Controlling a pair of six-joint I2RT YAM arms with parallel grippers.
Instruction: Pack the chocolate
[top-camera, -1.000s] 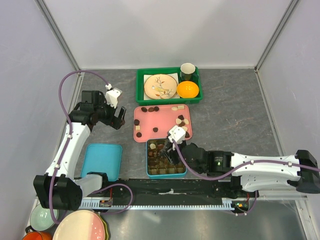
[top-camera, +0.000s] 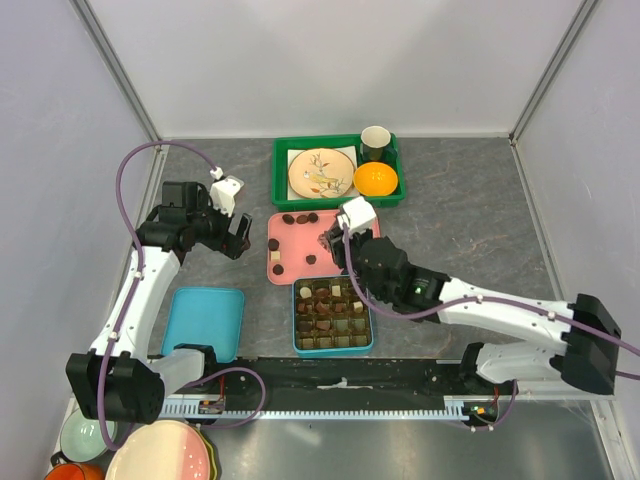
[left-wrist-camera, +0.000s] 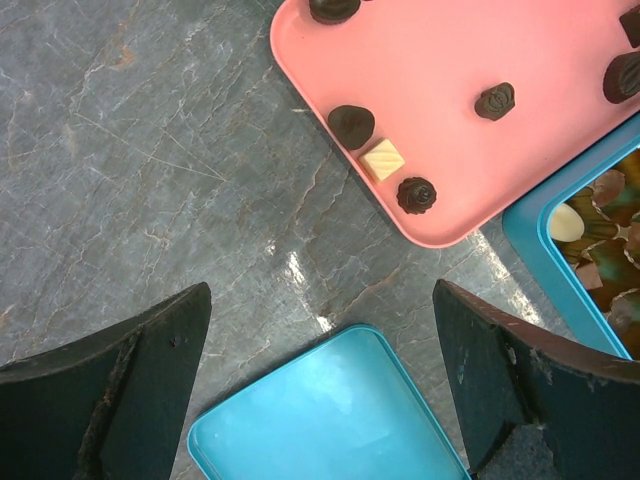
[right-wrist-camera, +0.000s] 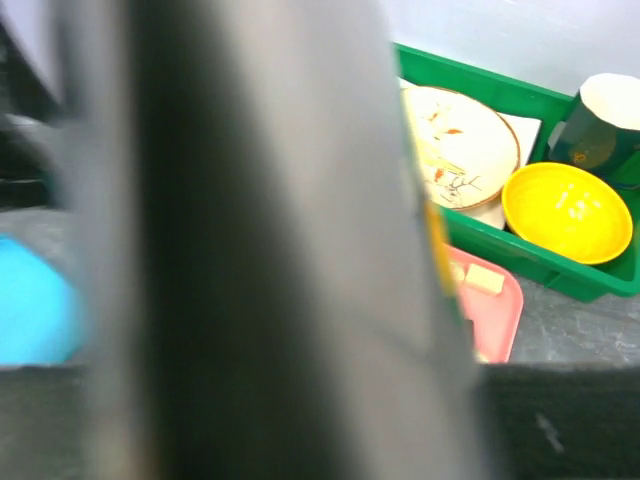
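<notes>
The pink tray (top-camera: 290, 230) holds scattered dark and white chocolates, including a cream square (left-wrist-camera: 382, 159) and a rosette chocolate (left-wrist-camera: 416, 195). Below it, the teal-rimmed box (top-camera: 334, 350) has a gridded insert with chocolates in several compartments. My left gripper (top-camera: 238, 236) stands open left of the pink tray, nothing between its fingers. My right gripper (top-camera: 343, 245) is over the right part of the pink tray, partly hiding it. In the right wrist view a blurred dark shape fills much of the frame; whether the gripper is open or shut is unclear.
A green crate (top-camera: 280, 170) with plates, a yellow bowl (top-camera: 376, 178) and a mug (top-camera: 375, 138) stands at the back. An empty blue tray (top-camera: 203, 318) lies front left. The table right of the trays is clear.
My right gripper has moved up and back from over the chocolate box to over the pink tray, uncovering more of the box. The left arm has not moved.
</notes>
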